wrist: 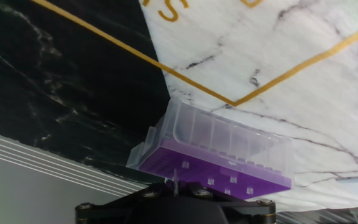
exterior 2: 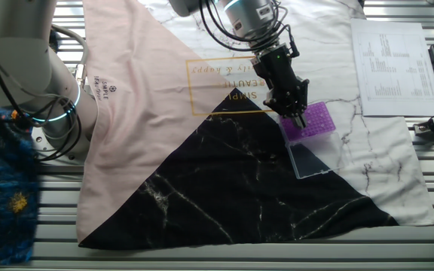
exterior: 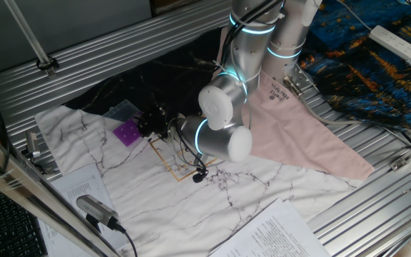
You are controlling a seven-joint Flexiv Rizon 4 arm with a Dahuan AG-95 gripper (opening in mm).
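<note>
A purple box with a grid-like top lies on the cloth, and a clear panel extends from one side of it. In the wrist view the purple part shows small raised pegs, beside a translucent ribbed wall. My black gripper points down at the box's edge, its fingertips close together. It looks shut; in the wrist view the gripper partly covers the near edge of the purple part. Whether the tips touch or pinch that edge is hidden.
The marble-print cloth is mostly clear around the box. Paper sheets lie at the front, with more paper on another side. A small camera-like device and metal posts stand near the left edge.
</note>
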